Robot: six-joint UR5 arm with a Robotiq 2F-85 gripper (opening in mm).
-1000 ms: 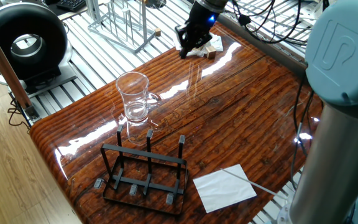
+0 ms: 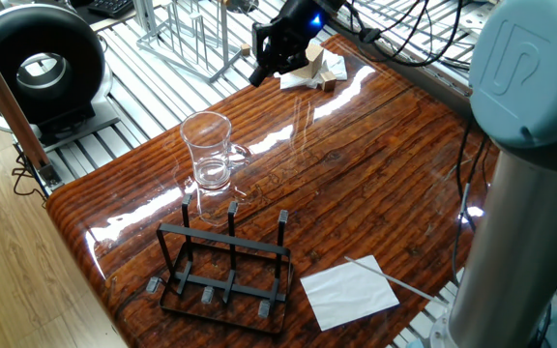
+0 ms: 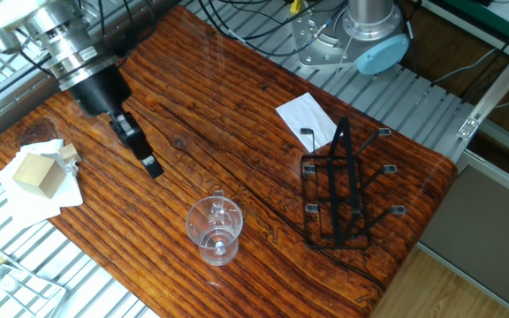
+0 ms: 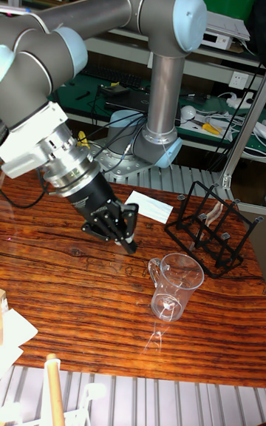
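Note:
A clear glass mug (image 2: 210,155) stands upright on the wooden table, its handle (image 4: 155,270) facing the arm's side in the third view. My gripper (image 3: 154,168) hangs above the table, pointing downward at a slant and apart from the mug. Its black fingers (image 4: 125,238) overlap in each view, so their spacing is unclear; no object shows with them. A black wire rack (image 2: 225,261) with upright prongs sits on the table on the far side of the mug from my gripper in the second view.
A white sheet (image 3: 307,121) lies near the rack, with a thin rod (image 2: 395,279) by it in the first view. Wooden blocks (image 3: 40,175) rest on white paper at one table corner. Bare wood separates the sheet and the blocks.
Over the last second my gripper has shifted left and slightly up in the first view. The mug, rack and sheet have stayed put.

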